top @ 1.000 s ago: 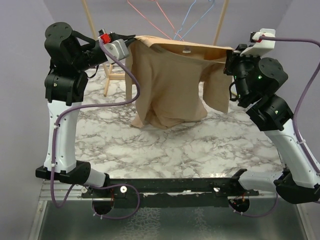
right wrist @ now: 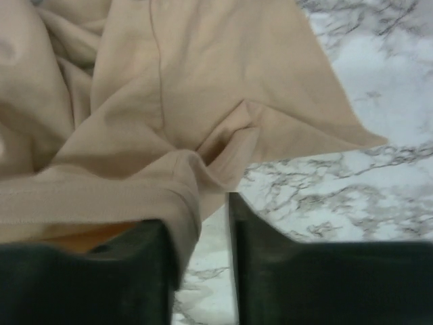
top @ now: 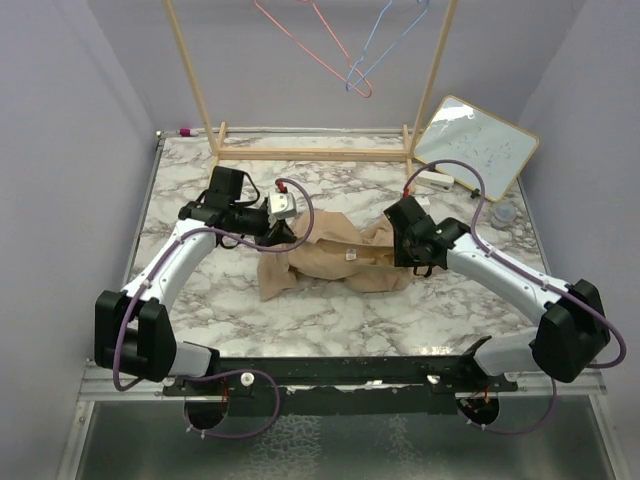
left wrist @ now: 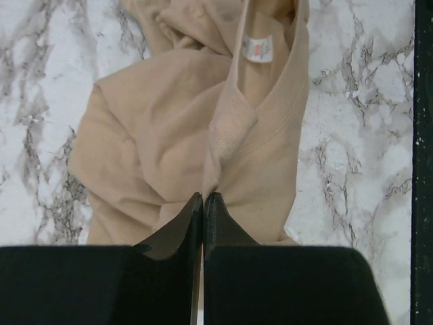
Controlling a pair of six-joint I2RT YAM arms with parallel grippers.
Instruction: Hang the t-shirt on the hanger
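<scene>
The beige t-shirt [top: 340, 270] lies bunched on the marble table, its neck with a small label stretched between both grippers. My left gripper is shut on a thin folded edge of the shirt, at the shirt's left in the top view. My right gripper is at the shirt's right, its blurred fingers part apart with a fold of collar [right wrist: 176, 196] at the left finger; whether it grips the fold cannot be told.
A wooden rack [top: 310, 153] stands behind the shirt, with red and blue hangers [top: 358, 80] hanging high above. A whiteboard [top: 475, 145] leans at the back right. The table's front is clear.
Both arms have come down and inward from high up near the hangers. The shirt, held up and spread a second ago, now rests bunched on the table.
</scene>
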